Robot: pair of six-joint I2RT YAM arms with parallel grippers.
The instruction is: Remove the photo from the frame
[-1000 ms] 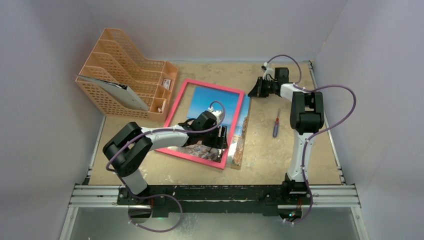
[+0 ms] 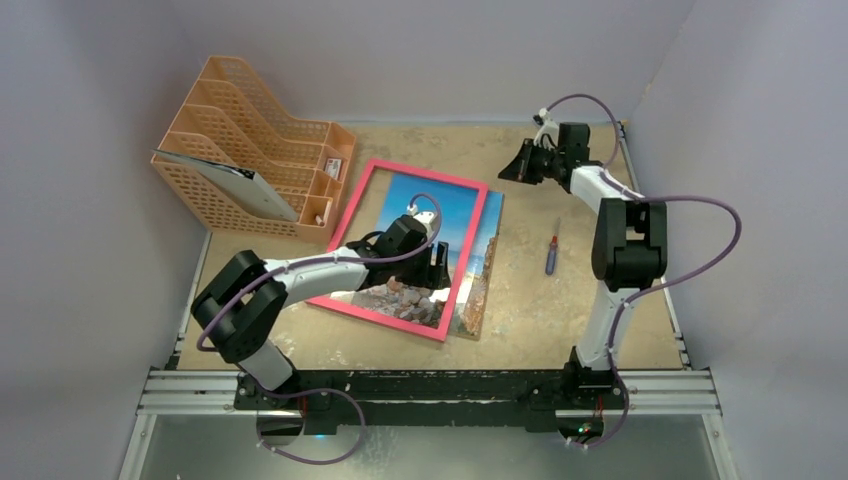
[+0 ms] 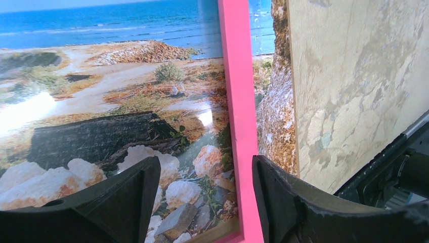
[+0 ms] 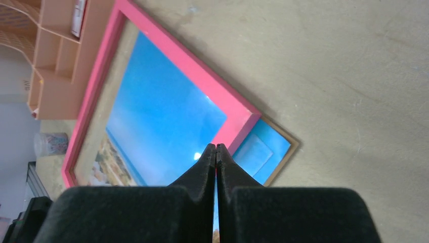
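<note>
The pink frame [image 2: 464, 258] lies flat over a beach photo [image 2: 420, 190], whose right strip shows beside it on a board [image 3: 292, 101]. A glossy sheet lies inside the frame [image 3: 242, 126]. My left gripper stands open above the photo and the frame's right bar, nothing held, its fingers spread. My right gripper is shut, nothing showing between its fingers, raised at the back right beyond the frame's top right corner [image 4: 248, 116].
An orange organizer [image 2: 275, 160] with a white flat item in it stands at the back left. A screwdriver [image 2: 551, 258] lies right of the photo. The table [image 2: 540, 310] is clear at the front right.
My right gripper has risen and moved back, away from the photo's corner. My left gripper has shifted slightly left and back. The frame's lower right corner sits slightly further down in the top view.
</note>
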